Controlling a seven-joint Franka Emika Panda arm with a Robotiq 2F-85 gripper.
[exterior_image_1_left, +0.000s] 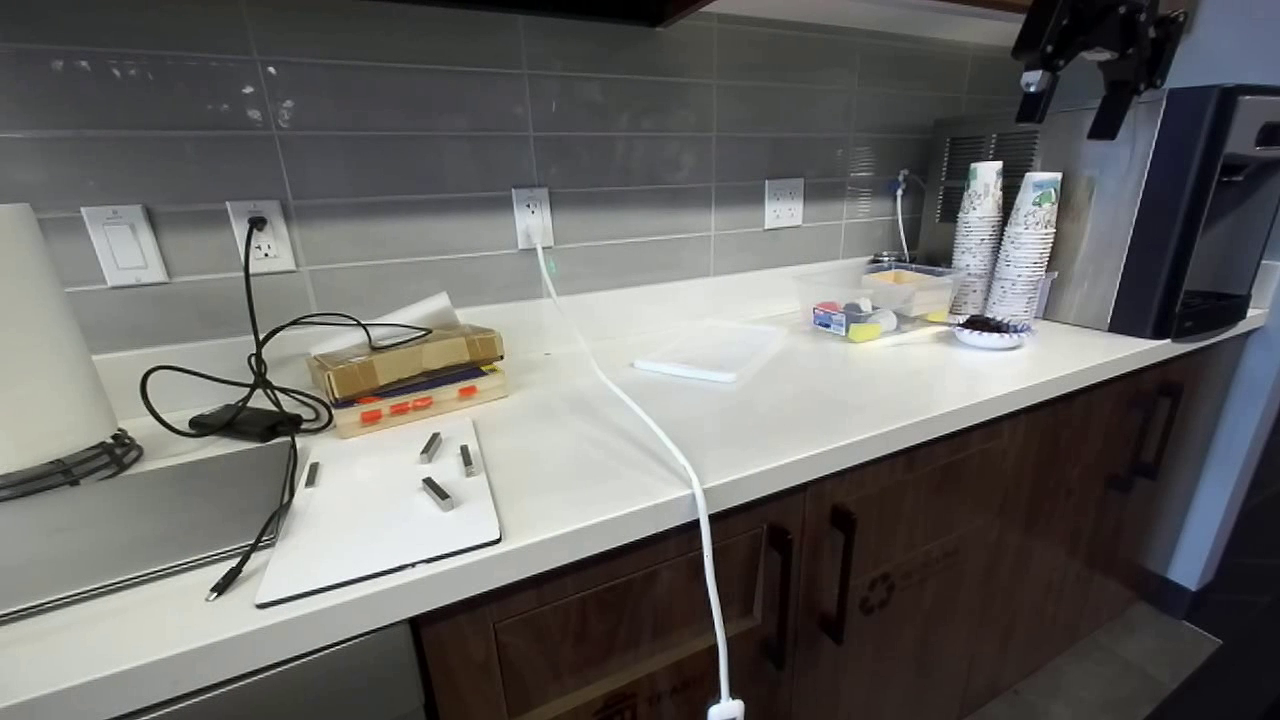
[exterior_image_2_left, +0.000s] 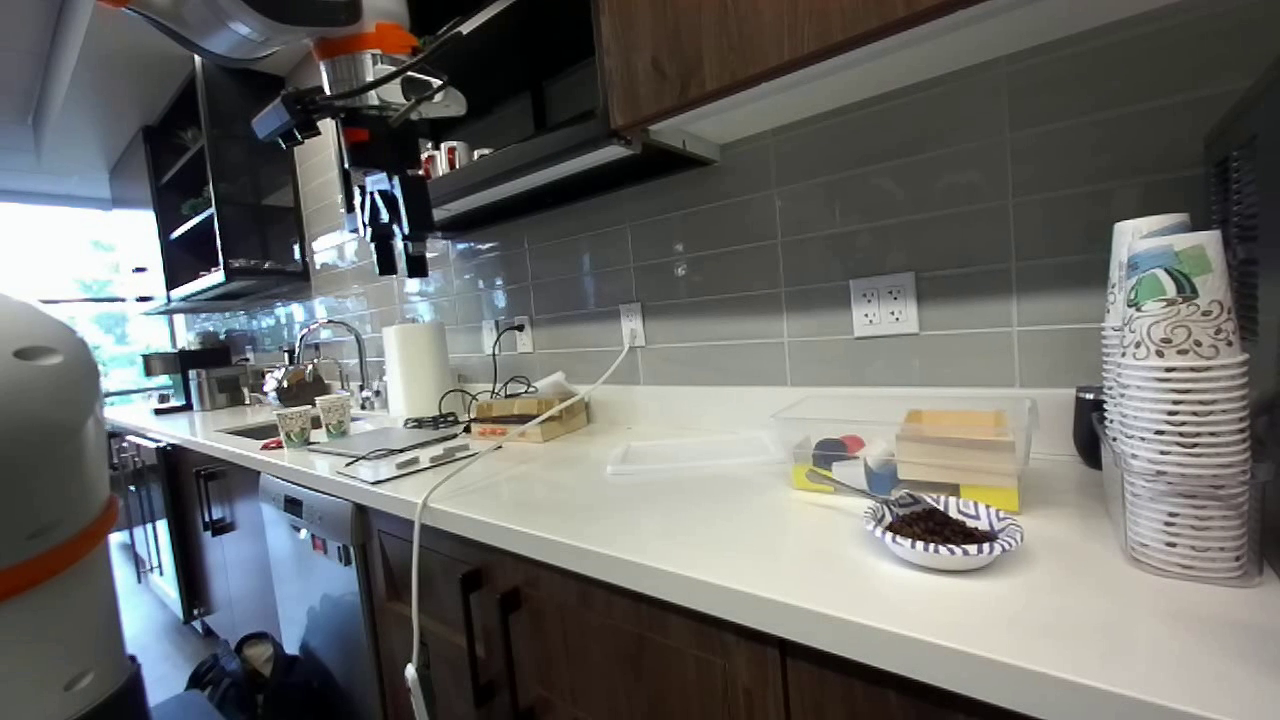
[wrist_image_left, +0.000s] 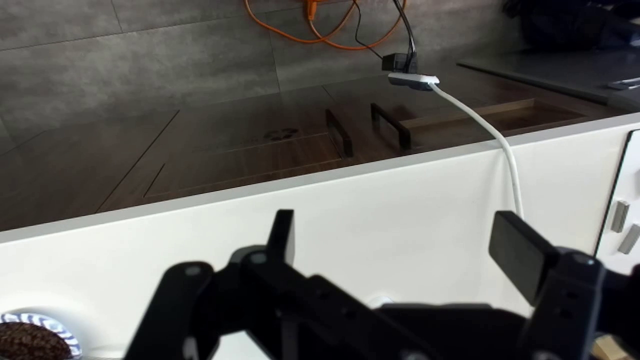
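Observation:
High above the white counter, my gripper stands open, its two fingers wide apart and nothing between them. In the wrist view the gripper looks down on bare counter and its front edge. On the counter, a patterned bowl holds dark brown bits, with a spoon leaning in it. Behind it is a clear plastic bin with several items inside. Left of the bin lies a white lid-like tray. Small metal bars rest on a white board.
A white cable runs across the counter and over its edge. Tall paper cup stacks stand at the right end. Boxes, a black cord and a paper towel roll crowd the left. The middle counter is mostly clear.

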